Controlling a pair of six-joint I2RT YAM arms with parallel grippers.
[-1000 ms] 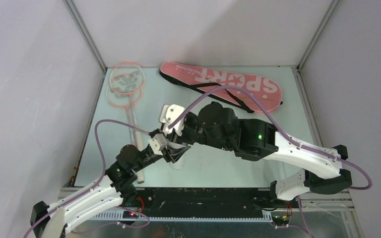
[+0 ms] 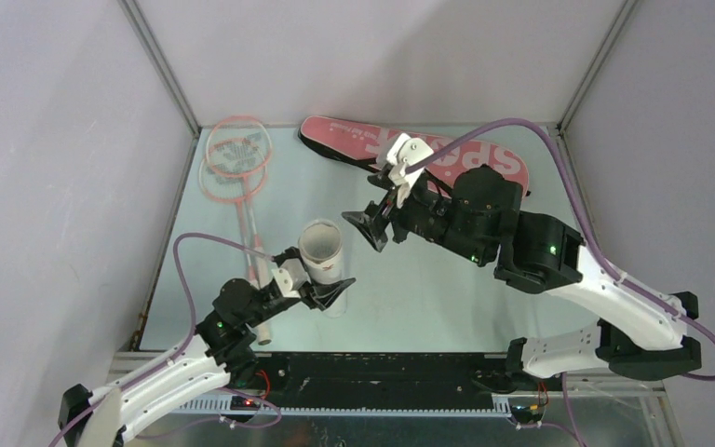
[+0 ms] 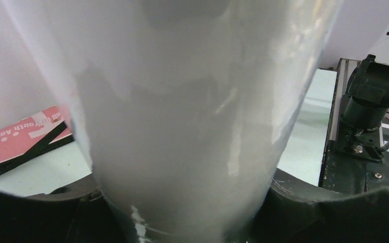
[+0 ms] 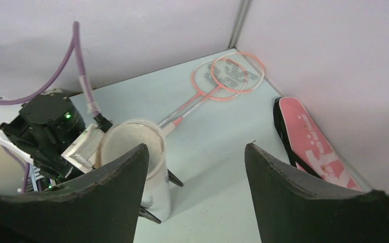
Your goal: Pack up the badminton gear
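Observation:
A white cylindrical tube (image 2: 322,251) stands upright, my left gripper (image 2: 313,279) shut around it; it fills the left wrist view (image 3: 197,121). My right gripper (image 2: 366,223) is part open with nothing between its fingers, above and to the right of the tube; in the right wrist view the tube's round rim (image 4: 150,126) is near its fingers. Two pink rackets (image 2: 249,223) lie overlapped at the left of the table. A pink racket bag (image 2: 344,136) with black strap lies along the back, partly hidden by the right arm.
Walls enclose the table on the left, back and right. The table (image 2: 438,307) is clear at the front right and centre. A dark edge runs along the front.
My right gripper has moved up and to the right, away from over the tube, uncovering its top. My left gripper has shifted only slightly.

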